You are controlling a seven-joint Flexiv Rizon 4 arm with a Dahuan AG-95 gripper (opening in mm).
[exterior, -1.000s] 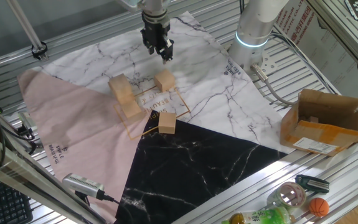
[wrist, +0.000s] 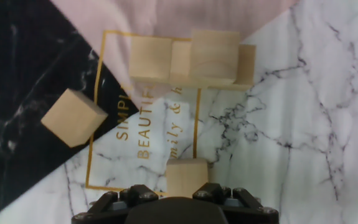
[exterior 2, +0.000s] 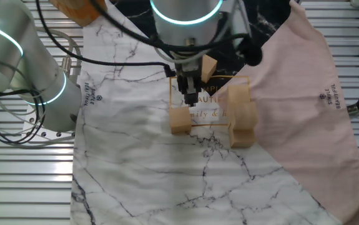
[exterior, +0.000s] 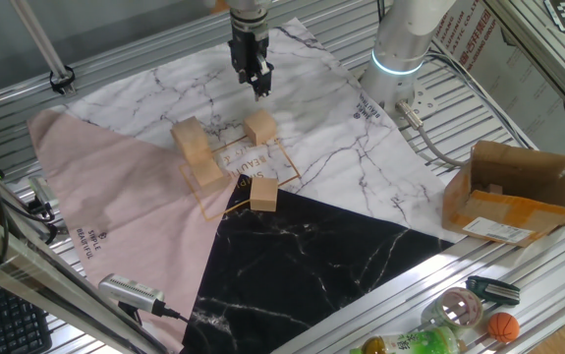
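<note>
My gripper (exterior: 261, 93) hangs above the white marbled part of the cloth, pointing down. In the wrist view its fingers (wrist: 139, 194) stand apart, so it is open, with nothing held between them. Just beyond the fingertips, lower down on the cloth, sits a single wooden block (wrist: 187, 176). Another loose wooden block (wrist: 74, 118) lies turned at an angle where the black and white areas meet. Several more blocks form a row, with an end block (wrist: 150, 57) and a raised block (wrist: 215, 53) resting on lower ones, which it partly hides.
A printed gold frame (wrist: 197, 124) lies among the blocks. An open cardboard box (exterior: 503, 197) stands at the right edge beyond the cloth. Tape (exterior: 459, 307), an orange ball (exterior: 503, 326) and a green bottle (exterior: 424, 341) lie at the front right. The black cloth area (exterior: 282, 265) is largely clear.
My arm has shifted slightly to the right in exterior view 1 and its wrist looks turned a little. The blocks stay where they were.
</note>
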